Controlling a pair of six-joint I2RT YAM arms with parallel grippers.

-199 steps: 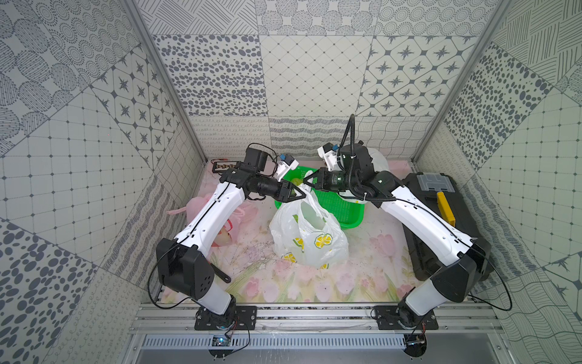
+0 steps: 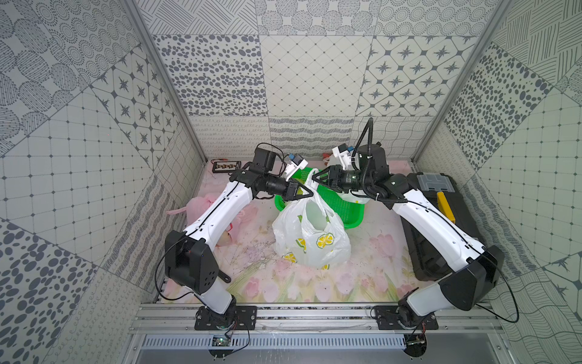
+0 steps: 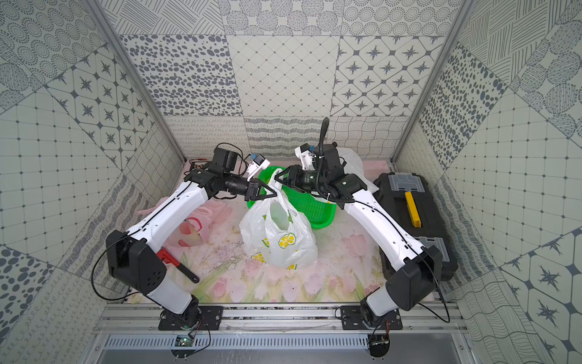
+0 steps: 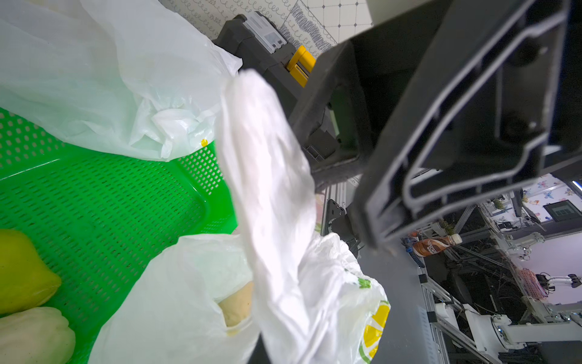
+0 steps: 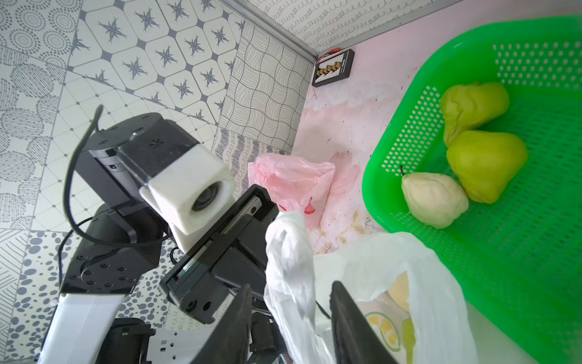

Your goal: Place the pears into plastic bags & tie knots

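A white plastic bag with lemon prints stands upright at the middle front of the table. Through its mouth, in the right wrist view, a pale pear shows partly. My left gripper is shut on the bag's handle, its fingers mostly hidden by plastic. The twisted handle sticks up beyond it. Around that free end, my right gripper stands part open, fingers on either side and a gap showing. In the green basket lie yellow-green pears and a pale pear.
The green basket sits behind the bag. Another white bag is at its far right. A pink bag and a red-handled tool lie left; a black toolbox stands right. The front table is clear only to the right of the bag.
Both grippers have shifted slightly right, and the bag's top has moved with the left one. The left gripper has risen a little, and the handle stands taller between the two grippers.
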